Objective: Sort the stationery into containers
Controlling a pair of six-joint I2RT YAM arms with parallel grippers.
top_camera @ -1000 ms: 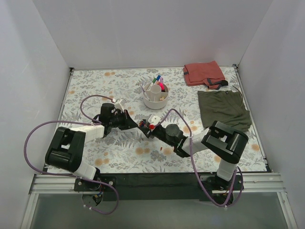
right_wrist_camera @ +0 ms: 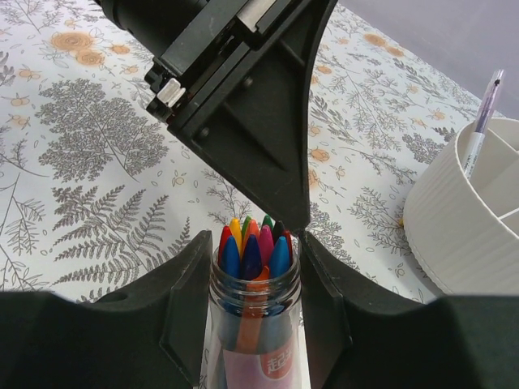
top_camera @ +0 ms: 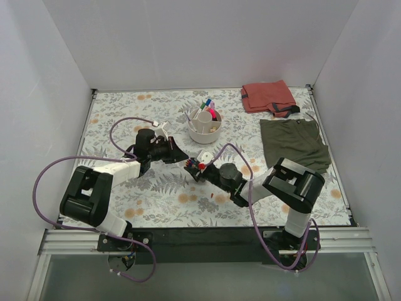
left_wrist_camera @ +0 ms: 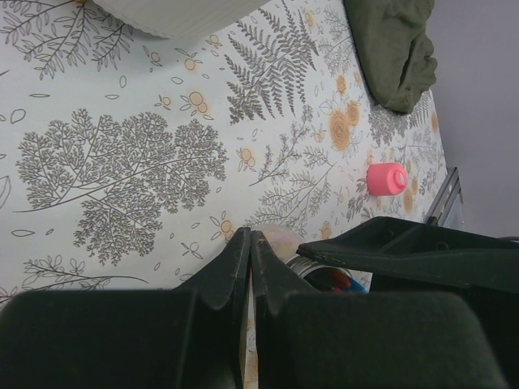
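Note:
A clear jar of crayons (right_wrist_camera: 255,316) is clasped by my right gripper, its colored tips poking above the rim. In the left wrist view the jar's rim (left_wrist_camera: 312,265) shows partly behind the right gripper's dark finger. My left gripper is shut, nothing between its fingertips; they point at the jar's mouth from the left, and the crayons lie outside them. In the top view the two grippers meet near the middle of the table. Behind them stands a round white divided container (top_camera: 205,135) with pens and markers in it.
A pink item (left_wrist_camera: 387,179) sits on the patterned tablecloth to the right of the jar. A red pouch (top_camera: 267,96) and a dark green cloth (top_camera: 293,144) lie at the right. The tablecloth's left rear (top_camera: 116,110) is clear.
My left gripper has shifted slightly right and toward the back. The right gripper still clasps the jar.

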